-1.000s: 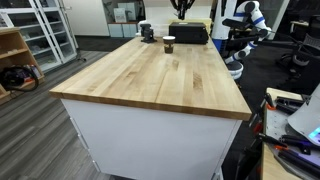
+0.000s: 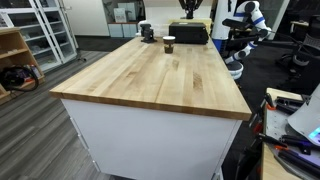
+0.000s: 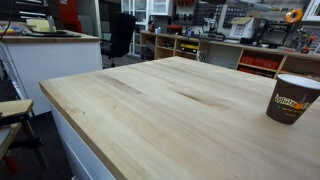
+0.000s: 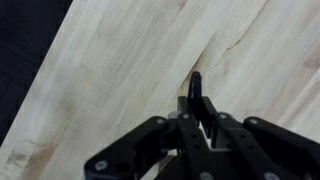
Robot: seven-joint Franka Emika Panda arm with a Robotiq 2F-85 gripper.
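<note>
A brown paper cup with a pale rim stands upright on the wooden countertop, toward its far end. In exterior view 2 the same cup is close by at the right, with printed lettering. High over the far end of the counter, to the right of the cup and apart from it, is my gripper. The wrist view has the gripper shut on a slim dark object, whose end juts out past the fingers over bare wood. What that object is, I cannot tell.
Behind the cup, a black box-like item and a dark small item sit at the back. Workbenches with tools line the far wall. Most of the countertop is clear.
In exterior view 1 my gripper has shifted slightly to the right, still high above the counter. The cup has stayed where it was.
</note>
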